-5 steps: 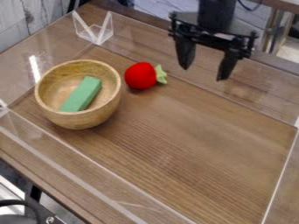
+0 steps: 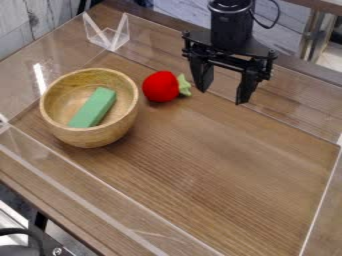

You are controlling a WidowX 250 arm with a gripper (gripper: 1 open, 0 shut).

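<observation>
My black gripper hangs over the back middle of the wooden table, its two fingers spread apart with nothing seen between them. Just left of it lies a red round object with a green top, like a strawberry or tomato. Further left, a wooden bowl holds a green oblong block.
A clear plastic piece stands at the back left near the table's edge. The middle and right of the wooden table are bare. A black cable or part shows at the bottom left.
The gripper has shifted to the left, toward the red object, over the last second. The bowl, block and red object have stayed in place.
</observation>
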